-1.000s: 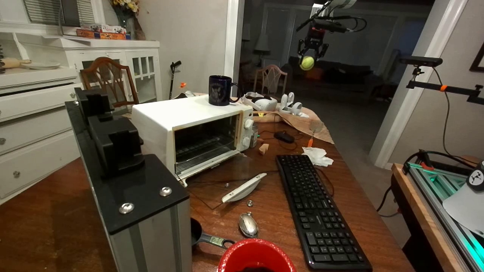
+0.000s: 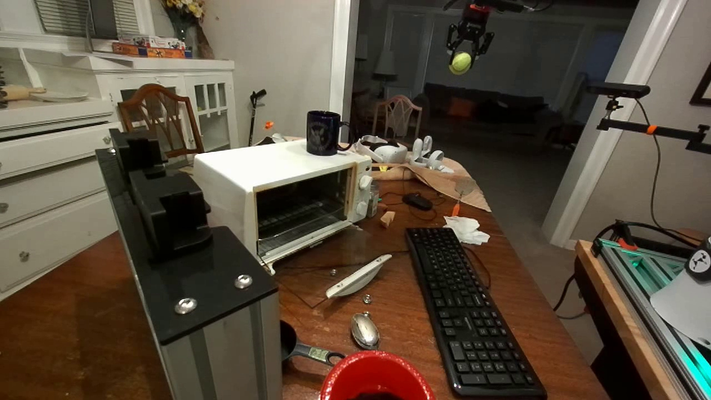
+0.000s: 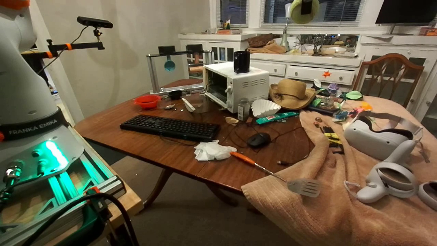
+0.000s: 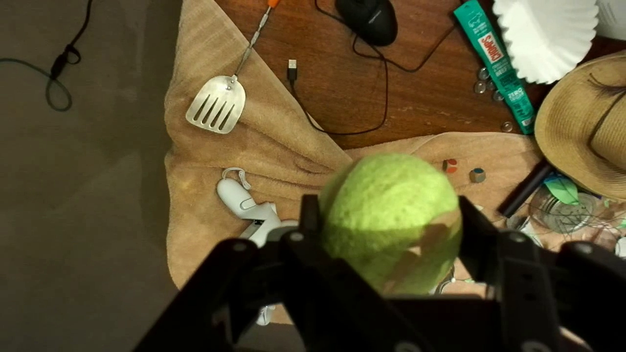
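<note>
A yellow-green fuzzy ball [image 4: 390, 217], like a tennis ball, is pinched between the black fingers of my gripper. High above the far end of the table, the gripper [image 2: 466, 59] shows in exterior view 1 with the ball [image 2: 460, 63] at its tips, clear of every surface. Exterior view 2 catches the ball [image 3: 299, 13] at its top edge, partly covered by a dark finger. In the wrist view the ball hides part of the towel below.
Beneath lie a tan towel [image 4: 199, 158], a slotted spatula [image 4: 218, 104], white VR controllers [image 3: 387, 176] and a headset [image 3: 375, 135]. A straw hat [image 3: 291, 93] and a white toaster oven [image 3: 254, 86] topped by a dark mug [image 3: 241, 62] stand farther back.
The gripper has risen and shifted slightly right in exterior view 1, carrying the ball with it. The things on the table stay where they were.
</note>
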